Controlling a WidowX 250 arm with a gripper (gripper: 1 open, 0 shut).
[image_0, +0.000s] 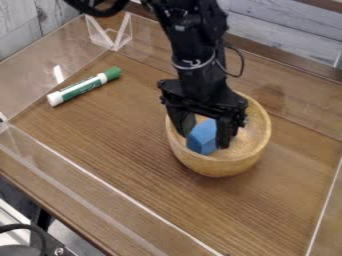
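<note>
My black gripper (203, 118) hangs from the top of the view over a tan bowl (225, 165) at the centre right, its fingers open and reaching down into the bowl. A blue block (203, 138) lies in the bowl, partly hidden behind the fingers. Whether the fingers touch the block is unclear.
A white and green tube (83, 88) lies on the wooden table (120, 180) at the upper left. Clear plastic edges and walls border the table. The front and left of the table are largely clear.
</note>
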